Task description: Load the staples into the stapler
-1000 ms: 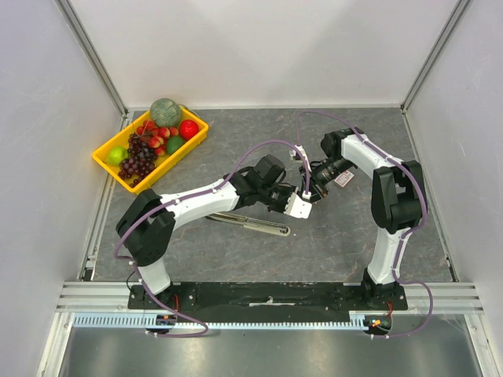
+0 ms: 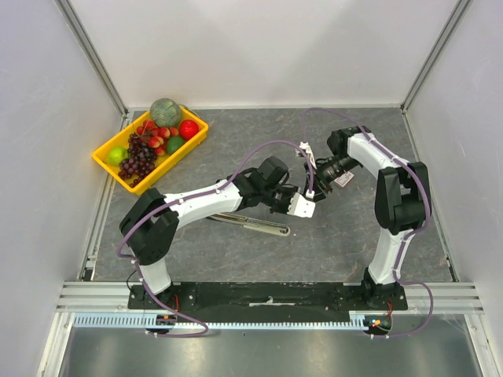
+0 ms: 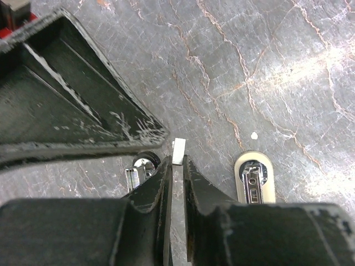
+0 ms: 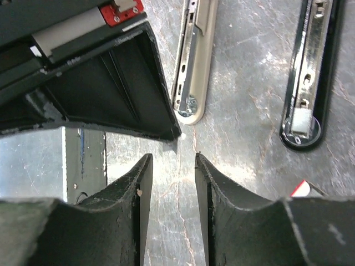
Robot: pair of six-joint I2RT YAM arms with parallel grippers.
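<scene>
A small pale staple strip [image 3: 178, 149] sticks out from between the fingertips of my left gripper, which is shut on it. In the right wrist view, the strip [image 4: 170, 146] shows faintly below the left finger's tip. My right gripper stands open close by, nothing between its fingers. A beige stapler [image 4: 194, 72] lies with its metal channel exposed. Beyond it lies a black stapler [image 4: 305, 83], also with its channel showing, and a staple block [image 4: 302, 120] sits at its near end.
A small red-edged card or box [image 4: 307, 189] lies near the black stapler. At the back left stands a yellow basket [image 2: 100, 159] of fruit. The front right of the table [image 2: 330, 243] is clear. Both arms meet closely over the middle.
</scene>
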